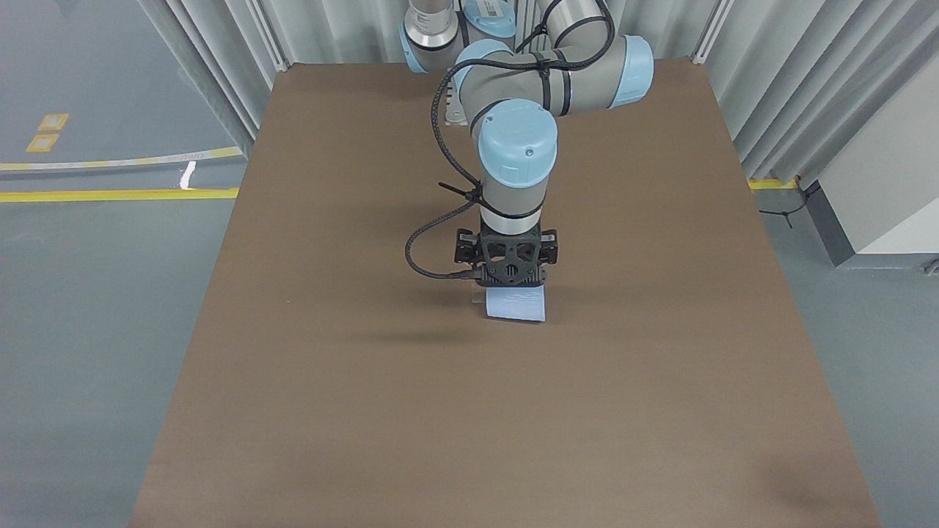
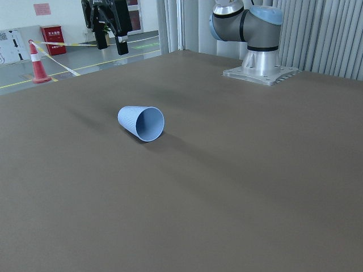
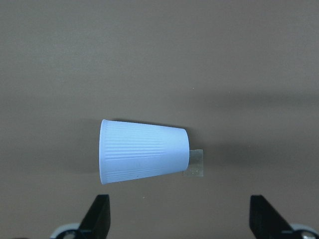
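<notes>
A light blue ribbed cup (image 3: 142, 152) lies on its side on the brown tabletop, its open end facing the left in the wrist view; in the left view the cup (image 2: 133, 120) shows its mouth toward the camera, and in the front view it (image 1: 515, 304) is partly hidden under the arm. A small clear square patch (image 3: 194, 169) is at its narrow end. My gripper hangs above the table over the cup, open, with nothing between its fingers.
The rest of the tabletop (image 1: 502, 413) is bare. My arm stands on a metal base plate (image 2: 261, 76) at the back. The table's edges border grey floor on both sides.
</notes>
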